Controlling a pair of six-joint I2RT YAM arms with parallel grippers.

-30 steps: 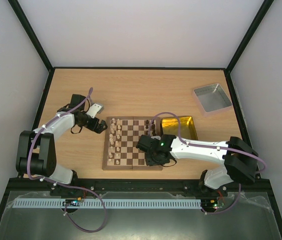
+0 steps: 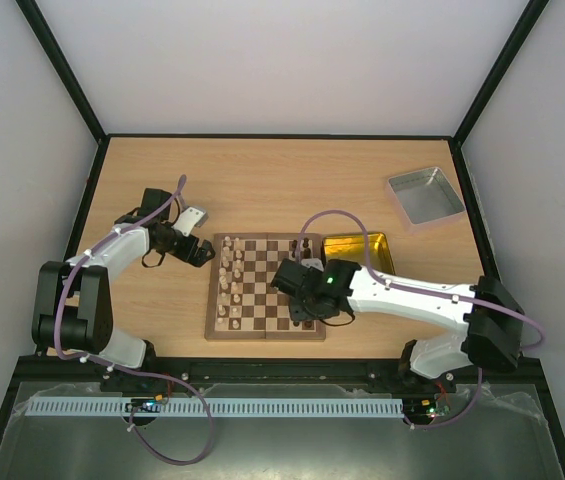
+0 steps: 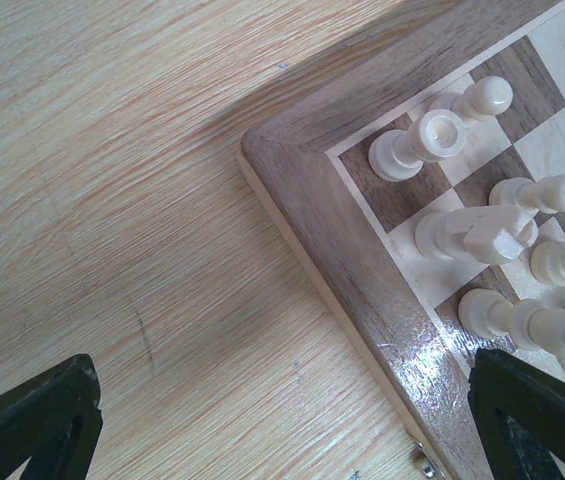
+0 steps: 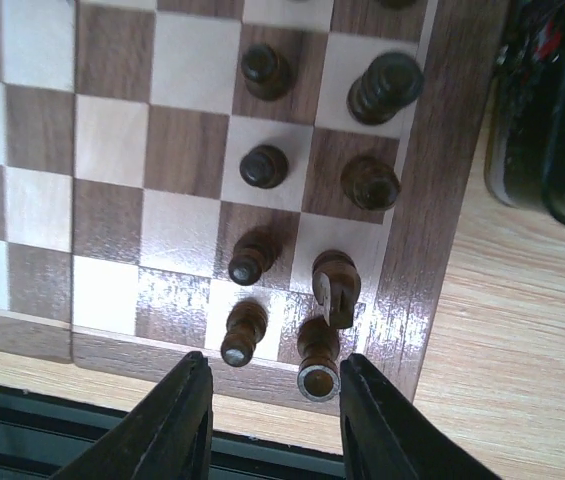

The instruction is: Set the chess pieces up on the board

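Observation:
The wooden chessboard [image 2: 261, 238] carries two rows of light pieces on its left and dark pieces on its right. A dark rook [image 4: 318, 382] stands in the near right corner, just below a dark knight [image 4: 336, 288] in the right wrist view. Over that corner hangs my right gripper, open, its fingers [image 4: 194, 400] apart and clear of the rook. My left gripper is open beside the board's far left corner, holding nothing. A light rook [image 3: 419, 146] occupies that corner, with a light knight [image 3: 467, 234] beside it.
A gold tray [image 2: 385, 242] stands close to the board's right side, partly hidden by the right arm. Further back on the right lies a silver tray [image 2: 425, 196]. Wide bare table [image 2: 272, 180] stretches behind the board.
My right gripper has lifted; more of the board now shows beneath it. The rook stays in the corner. My left arm has not moved.

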